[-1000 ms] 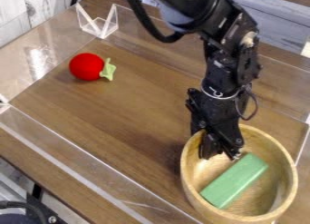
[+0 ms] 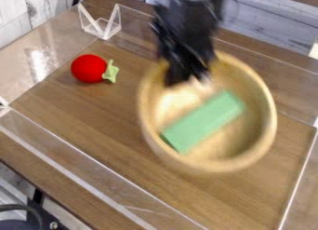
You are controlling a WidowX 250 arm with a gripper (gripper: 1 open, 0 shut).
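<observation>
My dark gripper point(image 2: 187, 66), blurred by motion, is shut on the rim of a cream-yellow bowl point(image 2: 248, 136) in the middle right of the camera view. Inside the bowl lies a green block point(image 2: 203, 120). A red tomato-like object point(image 2: 88, 68) with a pale green top sits on the wooden table at the upper left, apart from the bowl. The exact contact between fingers and rim is blurred.
A clear wire holder point(image 2: 99, 22) stands at the back left. The wooden table point(image 2: 87, 122) is otherwise bare at left and front. Transparent edging runs along the table's sides. A white slatted wall is behind.
My gripper has moved up and to the left, carrying the bowl with the green block from the lower right toward the middle. The red object has stayed put.
</observation>
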